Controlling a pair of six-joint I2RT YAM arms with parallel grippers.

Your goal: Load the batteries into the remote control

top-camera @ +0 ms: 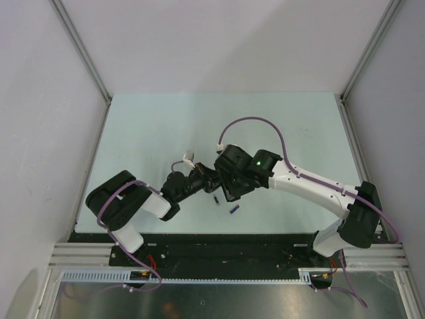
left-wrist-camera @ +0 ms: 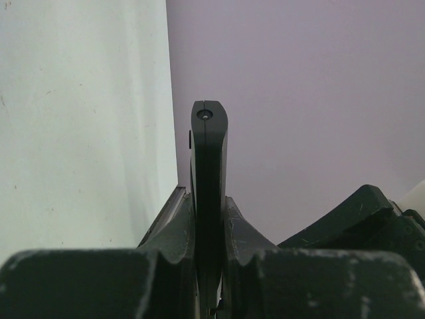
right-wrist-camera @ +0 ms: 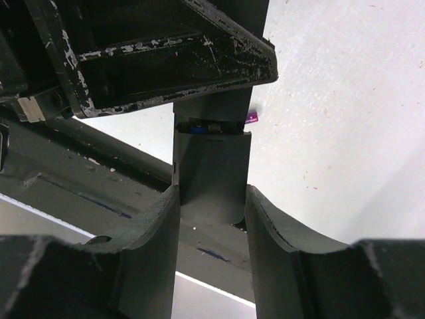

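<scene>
Both grippers meet near the table's middle in the top view. My left gripper [top-camera: 211,178] is shut on the black remote [left-wrist-camera: 208,166], which stands end-on in the left wrist view. My right gripper [top-camera: 232,189] is shut at the remote's battery end; in the right wrist view its fingertips flank a black cover [right-wrist-camera: 211,176], above which a narrow opening shows something blue. Two batteries lie on the table below the grippers: a dark one [top-camera: 216,200] and a blue one [top-camera: 234,209].
The pale table [top-camera: 146,126] is clear at the back and sides. Its front edge borders a dark strip, and walls stand around it.
</scene>
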